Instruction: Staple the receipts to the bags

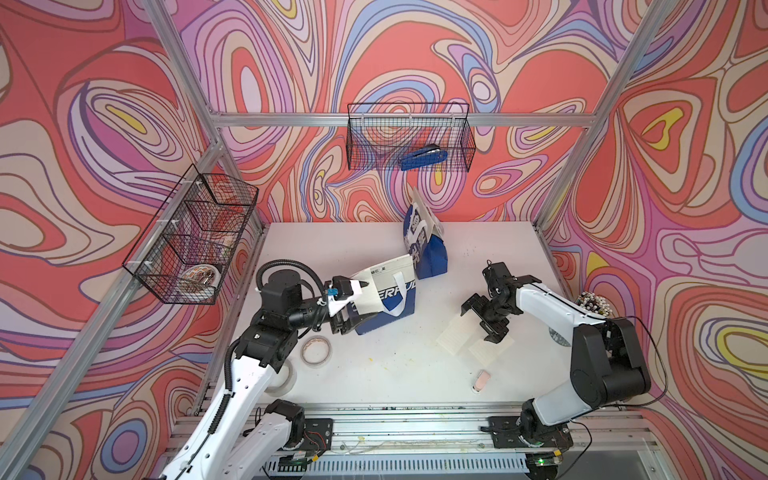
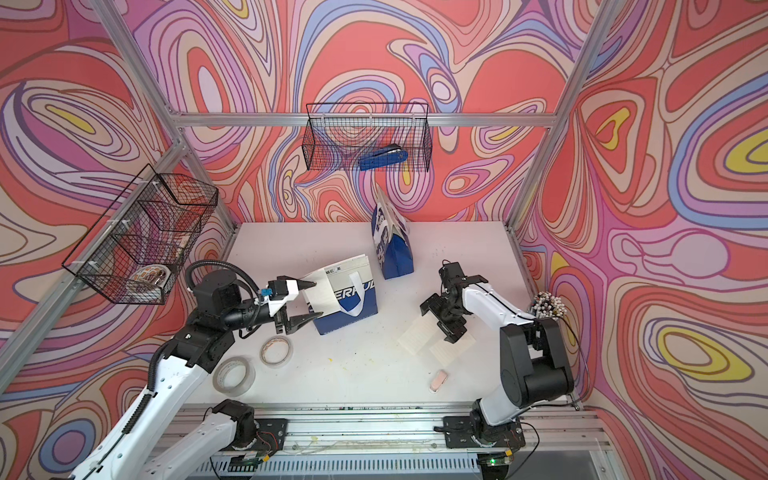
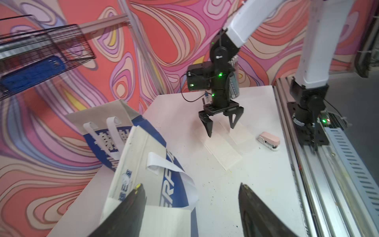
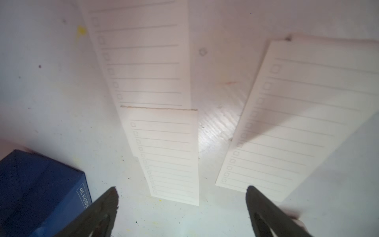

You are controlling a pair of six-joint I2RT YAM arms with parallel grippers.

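Two blue-and-white paper bags stand on the table: the near bag [image 1: 392, 308] left of the middle, the far bag [image 1: 430, 254] behind it. A cream flap on the near bag faces my left gripper [image 2: 308, 305], which is open beside it with nothing held. Lined cream checklist sheets [image 4: 165, 154] [image 4: 300, 118] lie side by side at the right of the table, two of them overlapping end to end. Over them hovers my open right gripper, its fingers empty. The small pink stapler [image 3: 269, 140] rests near the front edge, apart from both grippers.
Two tape rolls [image 1: 316, 351] [image 2: 233, 375] lie at the front left. A blue stapler-like object [image 1: 424, 157] sits in the back wire basket [image 1: 372, 140]. Another wire basket [image 1: 192, 232] hangs at left. The front middle of the table is clear.
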